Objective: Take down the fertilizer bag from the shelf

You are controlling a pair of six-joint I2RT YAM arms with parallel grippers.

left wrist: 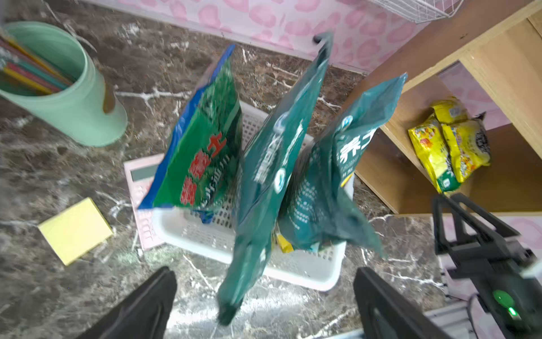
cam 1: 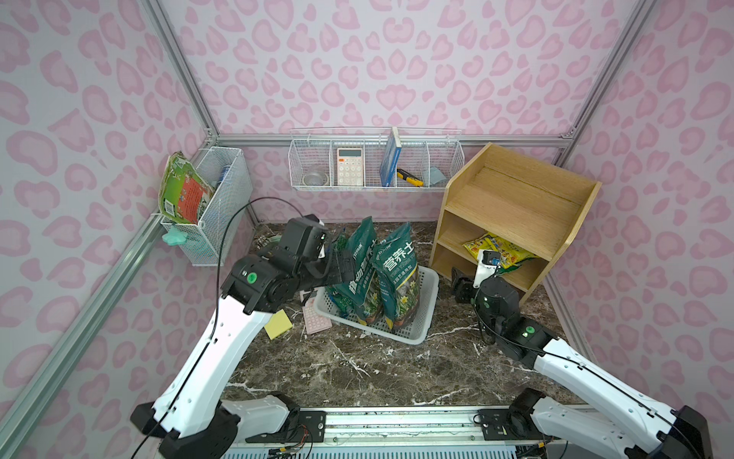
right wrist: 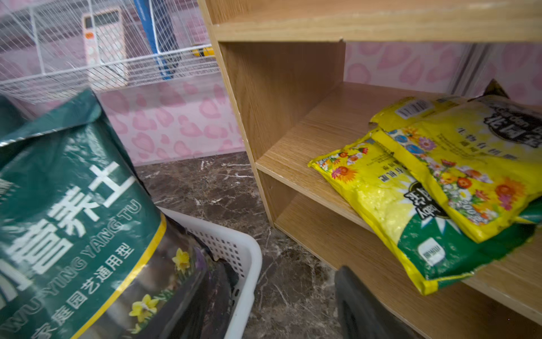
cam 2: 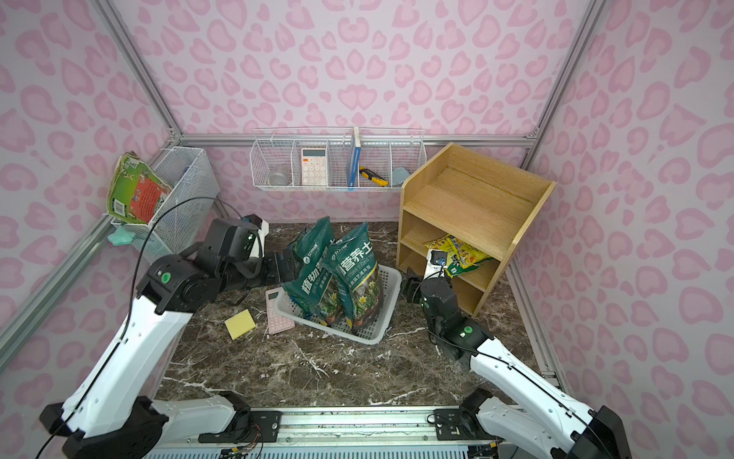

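Yellow-and-green fertilizer bags (right wrist: 463, 163) lie overlapped on the middle board of the wooden shelf (right wrist: 293, 132), the lower one jutting past the board's front edge. My right gripper stands in front of the shelf, its fingers (right wrist: 361, 305) apart and nothing between them. Beside it on the left, a dark green soil bag (right wrist: 84, 226) leans in the white basket (right wrist: 248, 254). My left gripper is open above the basket; the folded top of a second dark green soil bag (left wrist: 265, 192) rises between its fingers, apart from both.
A green pen cup (left wrist: 84, 107), a yellow note pad (left wrist: 75, 230) and a pink calculator (left wrist: 144, 197) lie left of the basket. A wire rack (cam 1: 374, 164) hangs on the back wall. Front counter (cam 1: 397, 378) is clear.
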